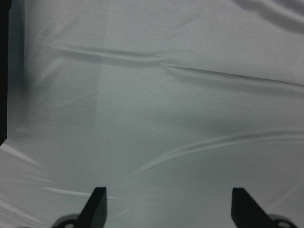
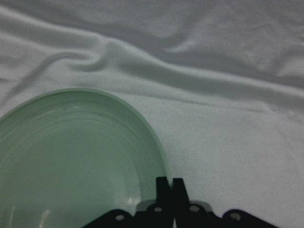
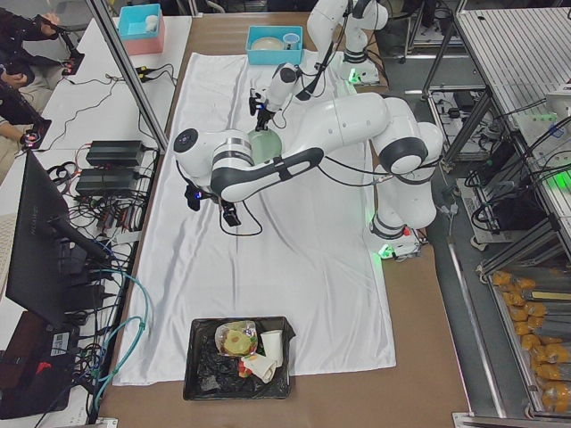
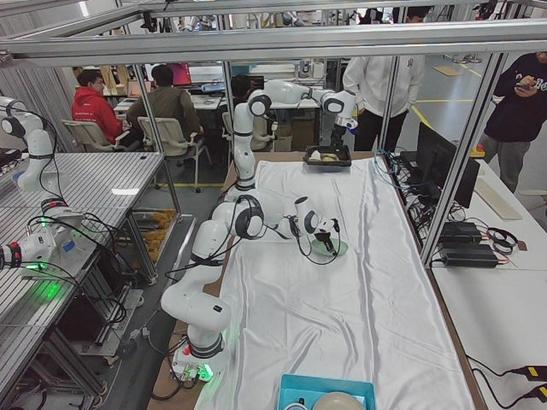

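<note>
A pale green plate (image 2: 71, 152) lies on the white cloth (image 2: 228, 142). In the right wrist view my right gripper is at the plate's rim with its fingertips close together; whether the rim is between them is unclear. My left gripper stands open above bare cloth, nothing between its fingers. In the left camera view the plate (image 3: 266, 144) is partly hidden behind the nearer arm.
A black tray (image 3: 214, 374) with food and wrappers stands at one end of the table, a blue bin (image 3: 259, 55) with dishes at the other. A monitor and electronics line one side. Much of the cloth is clear.
</note>
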